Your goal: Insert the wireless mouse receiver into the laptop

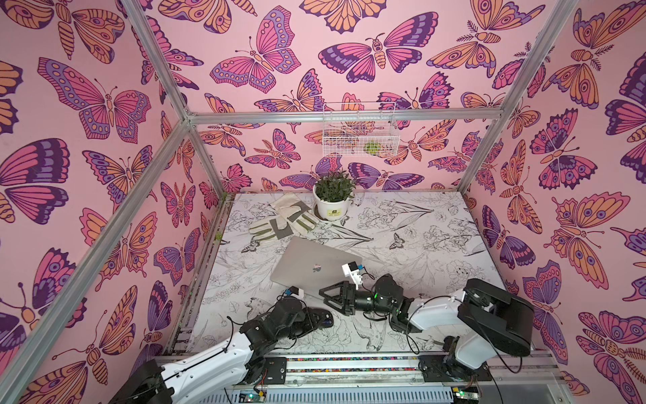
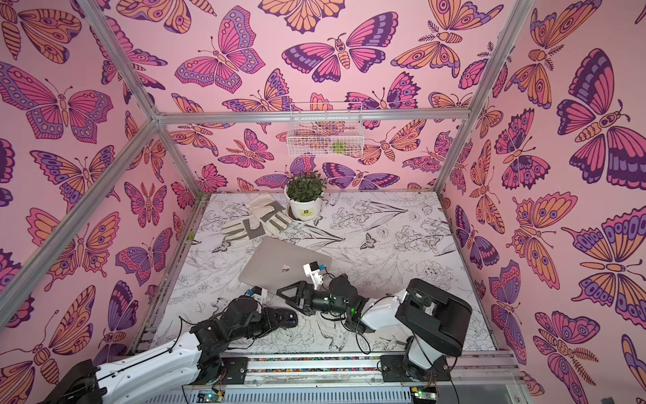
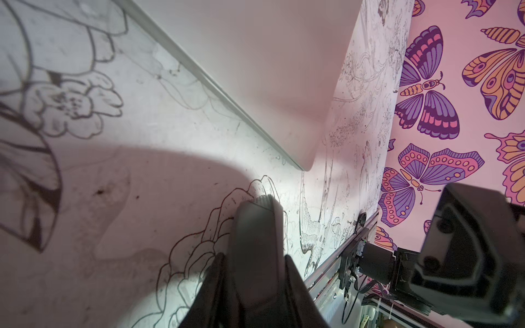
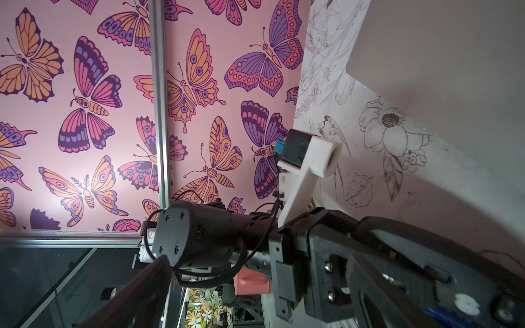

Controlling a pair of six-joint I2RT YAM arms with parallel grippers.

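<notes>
The closed grey laptop (image 1: 306,264) (image 3: 262,60) lies on the table in front of both arms. A dark mouse (image 1: 326,319) (image 3: 254,235) is gripped by my left gripper (image 1: 316,320), just off the laptop's near edge. Beside it, my right gripper (image 1: 332,301) stands open, its blurred fingers (image 4: 128,300) wide apart with nothing held. The right wrist view shows what looks like the mouse's underside (image 4: 495,306), with a white round spot and a blue strip. I cannot make out the receiver for certain. The laptop's ports are not visible.
Work gloves (image 1: 286,216) and a potted plant (image 1: 331,196) stand behind the laptop. A wire basket (image 1: 360,144) hangs on the back wall. Free table (image 1: 430,249) lies to the right of the laptop. The two grippers are very close together.
</notes>
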